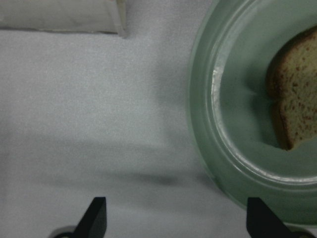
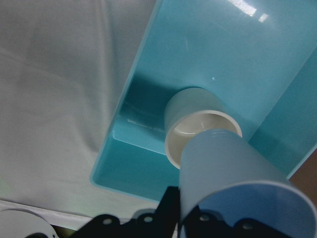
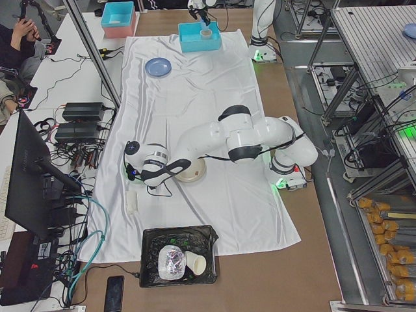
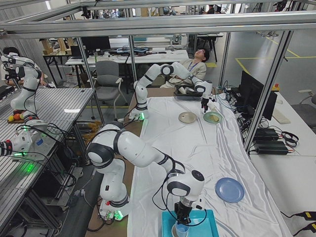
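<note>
A slice of bread [image 1: 294,89] lies on a green plate [image 1: 203,114]. My left gripper is open just beside the plate's rim, nothing between its fingers, with a pale flat object [image 1: 57,12] nearby. My right gripper is shut on the wall of a light blue cup [image 2: 230,168], held over a cyan bin [image 2: 213,44] in which a white cup [image 2: 181,114] stands.
A blue plate [image 4: 229,189] lies near the bin, and a beige plate [image 4: 187,117] beside the green one. A black tray [image 3: 179,286] holds foil and a white cup. The cloth's middle is clear.
</note>
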